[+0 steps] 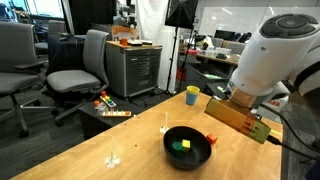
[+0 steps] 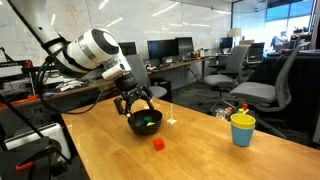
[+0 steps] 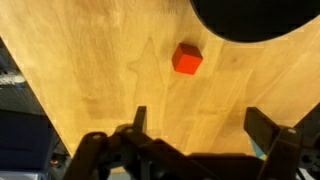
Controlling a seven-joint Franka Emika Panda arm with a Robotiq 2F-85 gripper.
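A red block lies on the wooden table, just outside the black bowl in the wrist view. The second exterior view has this red block in front of the bowl. Inside the bowl, the first exterior view reveals a yellow block and a green block. My gripper is open above the table, its fingers wide apart and nothing between them. The red block is beyond the fingertips, up in the wrist picture.
A yellow cup with a blue one stands on the table away from the bowl. A small white stand rises behind the bowl. Several colourful items rest on a dark box at the table's edge. Much of the tabletop is bare.
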